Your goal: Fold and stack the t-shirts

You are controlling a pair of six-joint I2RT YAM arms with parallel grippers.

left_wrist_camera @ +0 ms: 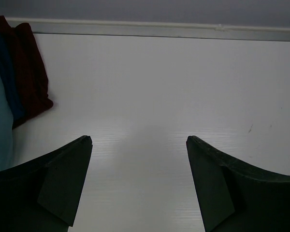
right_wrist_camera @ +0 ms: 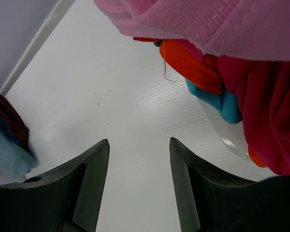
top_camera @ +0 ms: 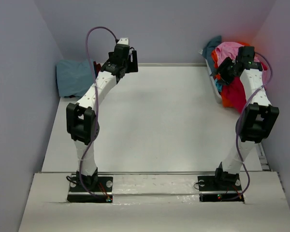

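At the back left corner of the table lies a stack of folded shirts, a grey-teal one point(top_camera: 75, 78) on top, with a dark red edge point(left_wrist_camera: 31, 67) and a blue one point(left_wrist_camera: 7, 72) showing beneath. My left gripper is open and empty, to the right of that stack. A white bin point(top_camera: 215, 89) at the back right is heaped with crumpled shirts: pink point(top_camera: 228, 50), red point(top_camera: 236, 94), orange and teal. Over the bin's left side, my right gripper has its fingers apart with only bare table seen between them.
The white table point(top_camera: 154, 121) is clear across the middle. Grey walls close in the left, back and right sides. Some cloth hangs over the bin's front edge. A purple cable loops along each arm.
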